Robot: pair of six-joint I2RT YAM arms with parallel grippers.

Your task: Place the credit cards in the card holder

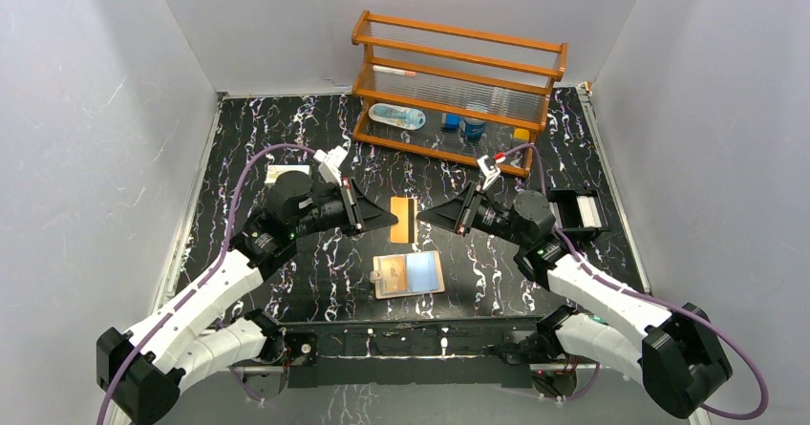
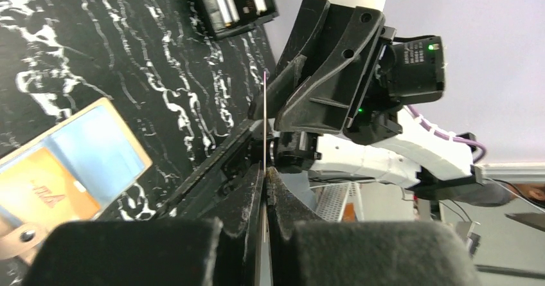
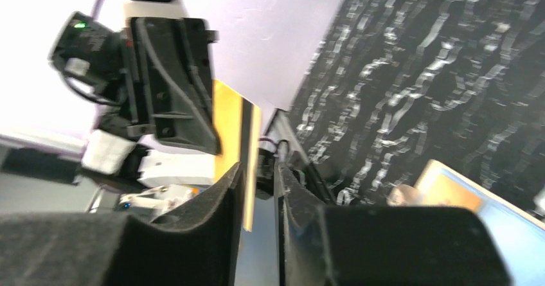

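Observation:
An orange card with a dark stripe (image 1: 403, 220) hangs upright above the table, between my two grippers. My left gripper is shut on the card (image 2: 264, 132), which shows edge-on in the left wrist view. Facing it, my right gripper is open, its fingers parted a little near the card's striped side. The right wrist view shows the card (image 3: 228, 122) reaching from the left gripper's tips. Below them on the table lies the open card holder (image 1: 439, 277), an orange card (image 1: 393, 274) in its left half and light blue on its right.
A black box with white items (image 1: 576, 213) stands at the right side. A wooden rack (image 1: 458, 57) with a bottle and small things fills the back. A small pale box (image 1: 287, 170) sits behind the left arm. The table around the holder is clear.

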